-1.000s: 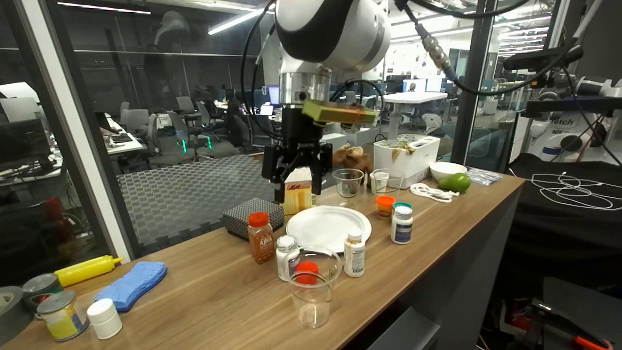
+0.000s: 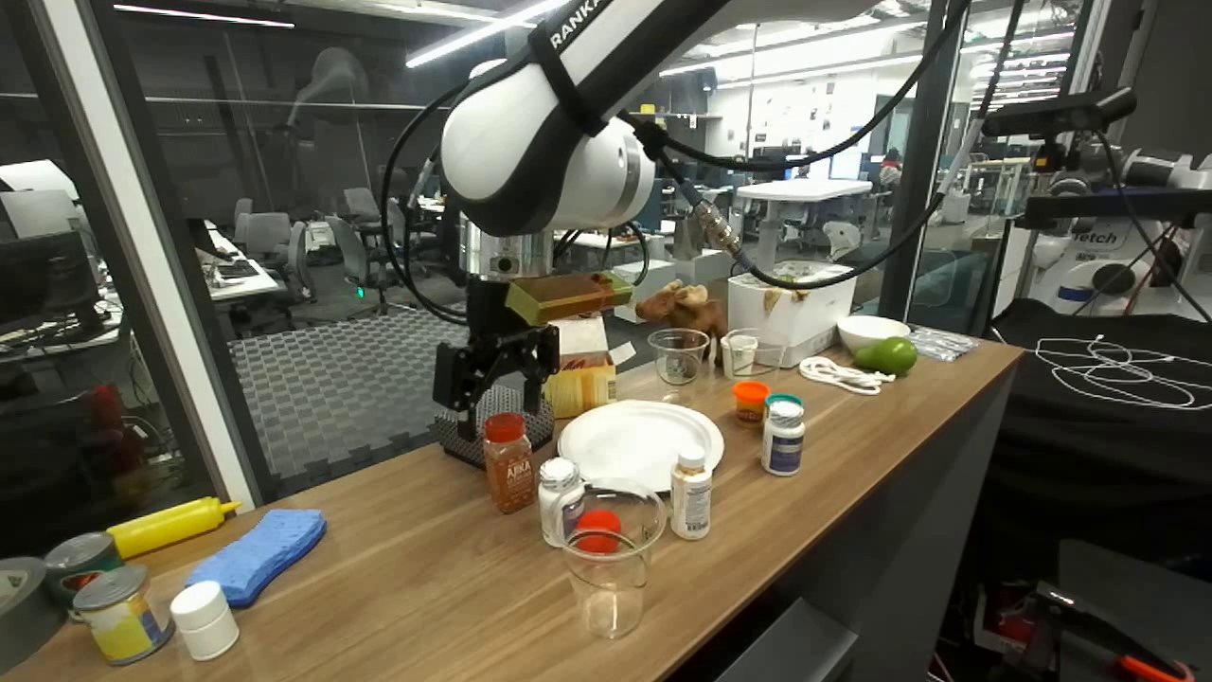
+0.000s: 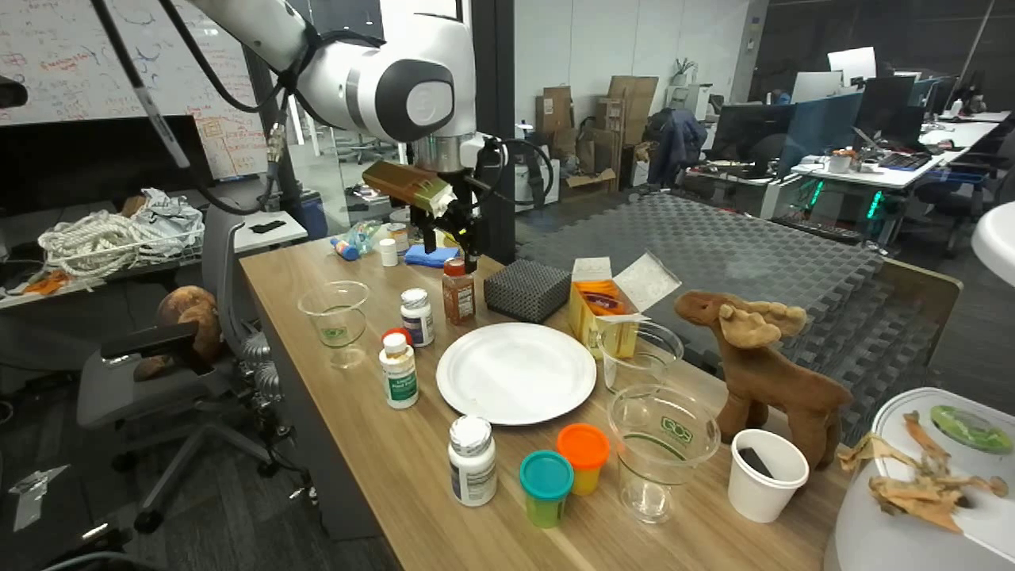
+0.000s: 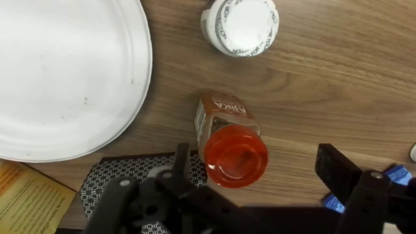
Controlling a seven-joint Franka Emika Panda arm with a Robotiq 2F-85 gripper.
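My gripper is open, its fingers spread on either side of a red-lidded spice bottle [image 4: 236,156] in the wrist view. Nothing is held, and the bottle stands upright on the table. In exterior view 1 the gripper [image 2: 500,415] hangs close above and behind the bottle [image 2: 508,464]. Exterior view 2 shows the same bottle [image 3: 458,293] under the gripper, between the dark mesh box [image 3: 528,290] and a white pill bottle [image 3: 416,317]. The gap between fingertips and bottle is hard to judge from outside.
A white plate [image 3: 514,373] lies beside the bottle, with a yellow box [image 3: 601,306] behind it. A clear cup [image 2: 614,568] and another white bottle [image 2: 690,496] stand towards the front. Bare table lies between the spice bottle and the blue sponge [image 2: 259,555].
In exterior view 1, my arm has moved left and lower, from above the yellow box to over the spice bottle and mesh box. The table objects stay where they were.
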